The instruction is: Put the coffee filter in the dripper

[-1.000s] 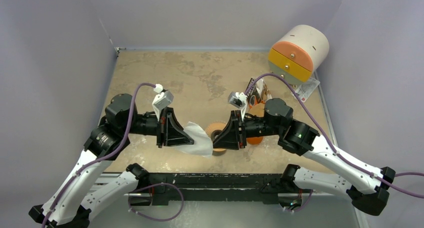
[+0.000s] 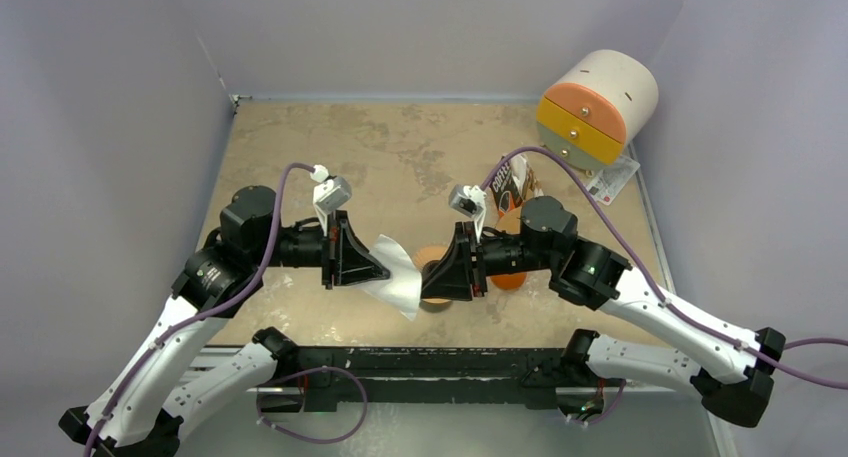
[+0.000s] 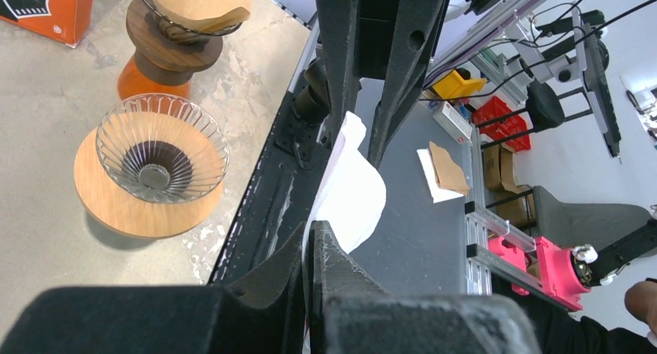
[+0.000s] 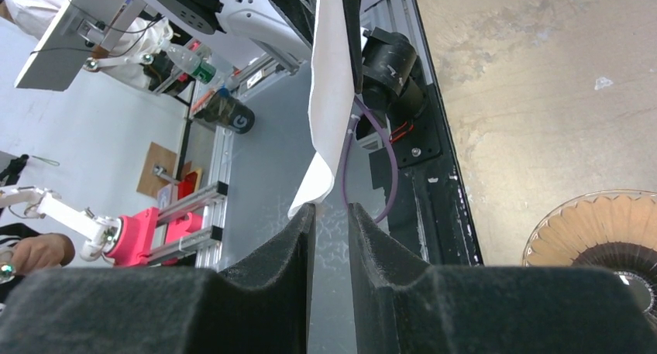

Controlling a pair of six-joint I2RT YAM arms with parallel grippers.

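Observation:
A white paper filter (image 2: pixel 395 277) is pinched by my left gripper (image 2: pixel 383 273), which is shut on it; the paper hangs upright in the left wrist view (image 3: pixel 349 191). My right gripper faces the paper's free edge from the right, part open, with a small gap between its fingertips and the paper just beyond. The glass dripper (image 3: pixel 161 125) stands on a round wooden base (image 3: pixel 97 199) below the two grippers, mostly hidden by them in the top view.
Another stand with orange base and filters (image 3: pixel 153 87) is at the right, beside an orange package (image 3: pixel 42 9). A drawer box (image 2: pixel 618 87) sits at the back right. The back left of the table is clear.
My left gripper has sunk and shifted slightly toward the back with the paper, whose lower edge has swung. My right gripper has edged slightly left.

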